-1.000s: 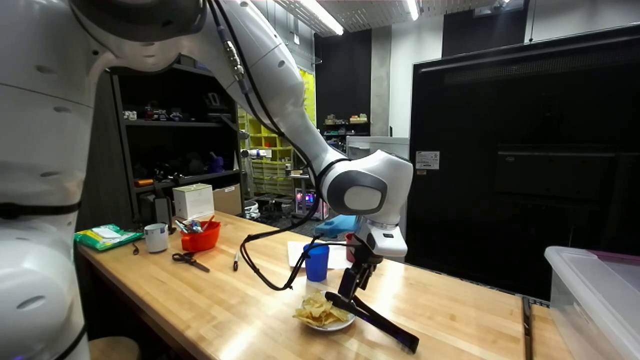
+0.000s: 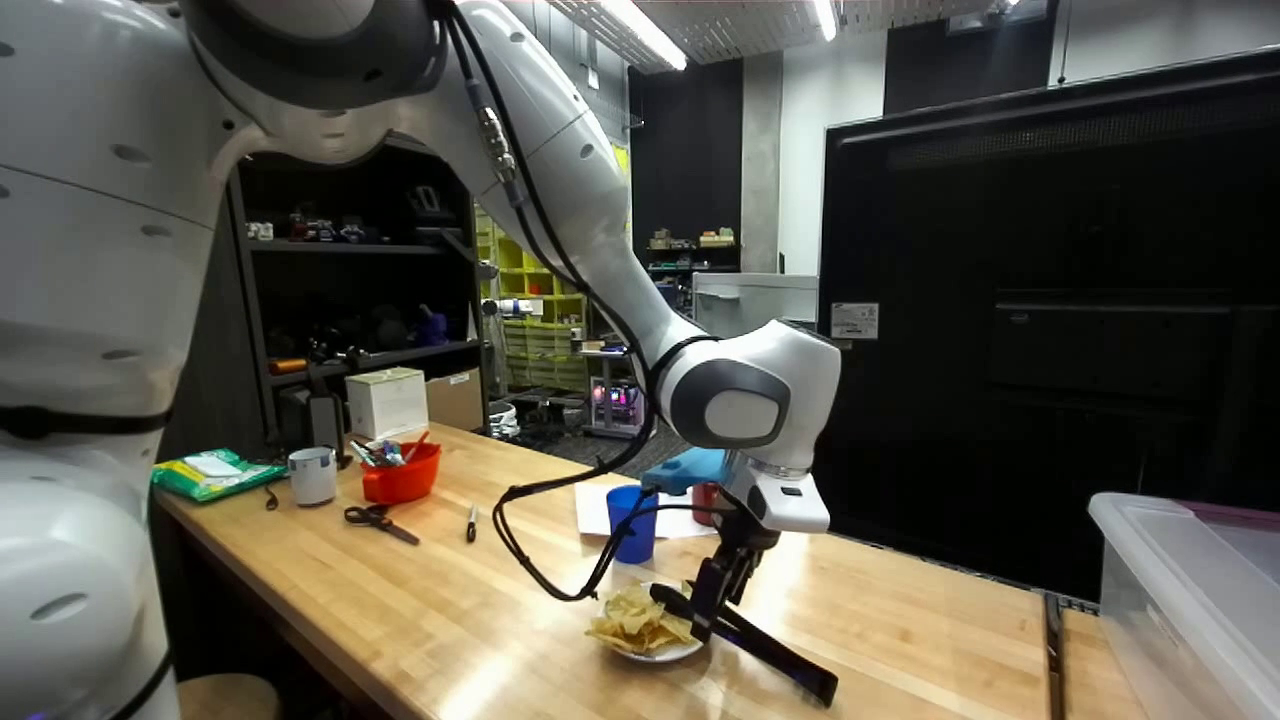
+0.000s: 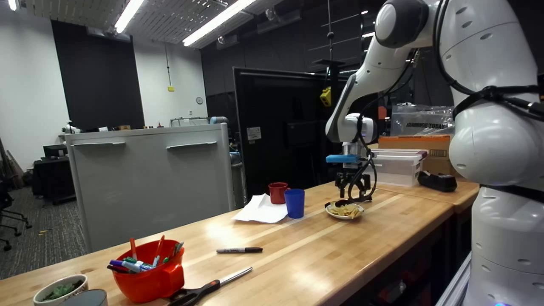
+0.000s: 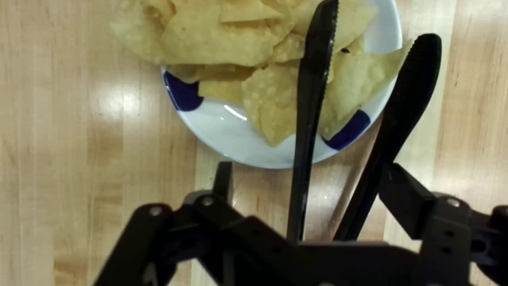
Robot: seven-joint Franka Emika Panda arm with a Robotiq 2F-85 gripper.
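Black tongs rest with their tips over a plate of yellow tortilla chips and their other end on the table. The white plate has dark blue patches on its rim. My gripper is open, low over the tongs just beside the plate. In the wrist view both tong arms lie between its fingers, the right arm close against the right finger; whether they touch I cannot tell. In exterior view 1 the gripper overlaps the tongs.
A blue cup and a red mug stand by white paper. A marker, scissors and a red pen holder lie farther along the table. A clear bin stands at the right.
My gripper has moved down and a little right in exterior view 1, so it now overlaps the tongs. Tongs, plate and chips look unmoved.
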